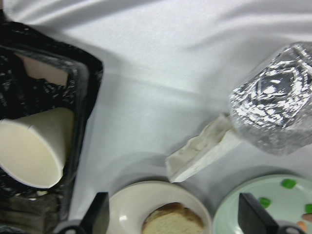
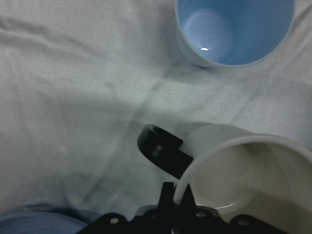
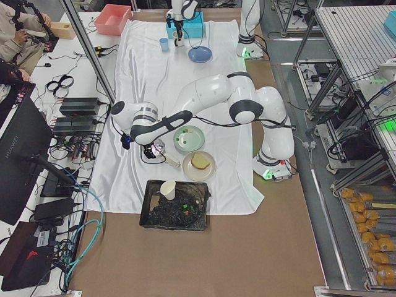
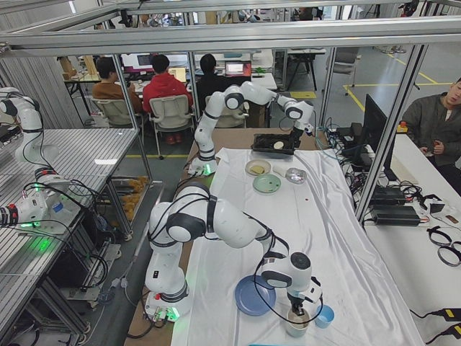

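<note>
My left gripper hangs open above the cloth, empty, over the foil-wrapped item [image 1: 270, 97], a folded paper piece [image 1: 200, 151], a beige plate with bread [image 1: 122, 214] and a green plate [image 1: 234, 204]. A white cup [image 1: 29, 151] lies on its side in the black bin [image 1: 80, 107]. In the right wrist view, my right gripper is at the rim of a white mug [image 2: 224, 180] with a black handle, fingers close together on the rim. A blue cup [image 2: 234, 34] stands beside it.
A blue plate [image 4: 255, 297] lies near the right arm on the white cloth [image 4: 288, 223]. The cloth's middle between the two arms is clear. A turquoise container [image 3: 194, 25] sits at the far end; a monitor and cables line the side table.
</note>
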